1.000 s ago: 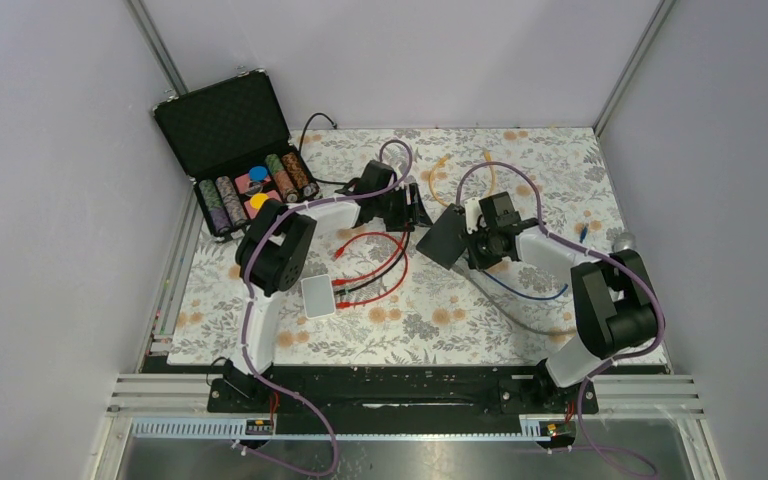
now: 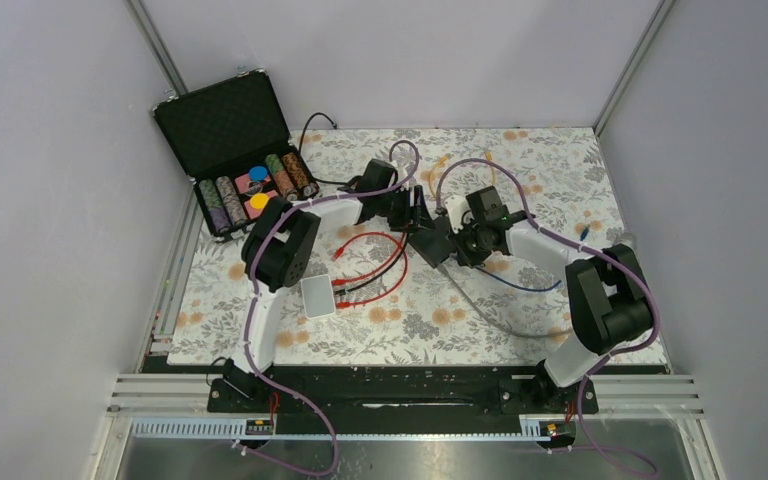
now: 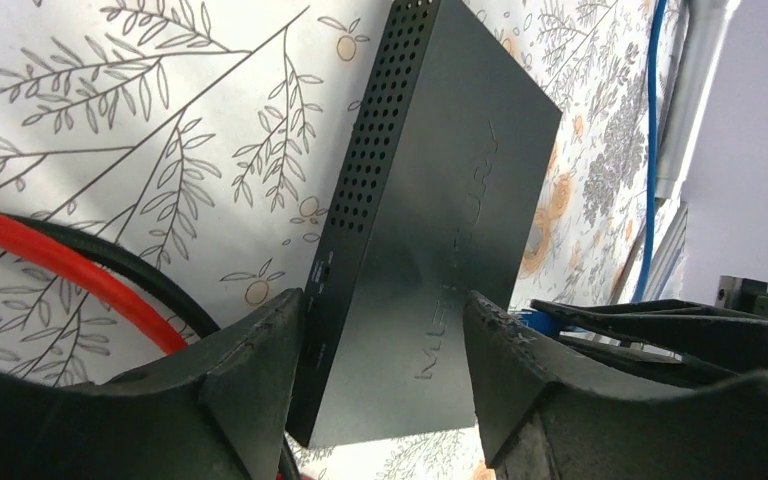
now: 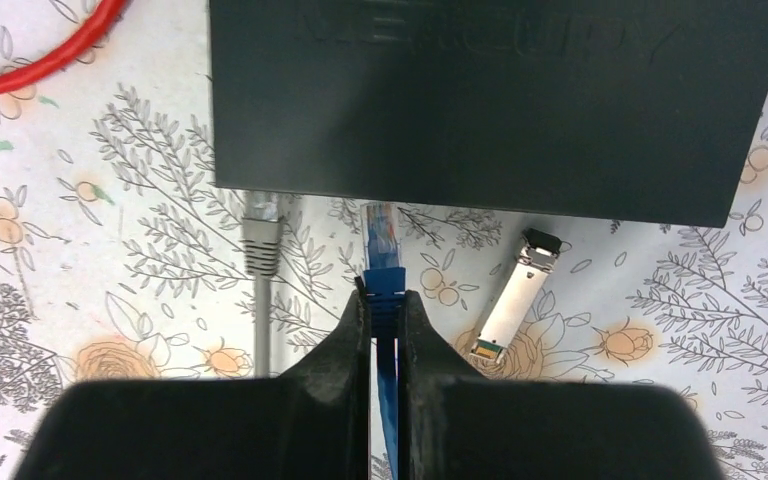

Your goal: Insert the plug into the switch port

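Note:
In the top view, the black switch [image 2: 428, 247] lies flat between my two arms. My right gripper is shut on the blue cable's plug [image 4: 380, 240], gripping its blue boot. The plug's clear tip meets the switch's lower edge in the right wrist view; the port itself is hidden under that edge, so how far the tip reaches in cannot be told. My left gripper is open, its fingertips on either side of the switch's near end. One finger [image 3: 278, 320] is close against the perforated side; contact is unclear.
A grey plug [image 4: 262, 245] sits at the same edge, left of the blue one. A small metal module [image 4: 515, 295] lies to the right. Red cables [image 2: 385, 290], a white box [image 2: 318, 297] and an open chip case [image 2: 250, 185] occupy the left side.
My right gripper has moved left with the blue plug. The switch and the grey cable have shifted left too, toward my left gripper, which has hardly moved.

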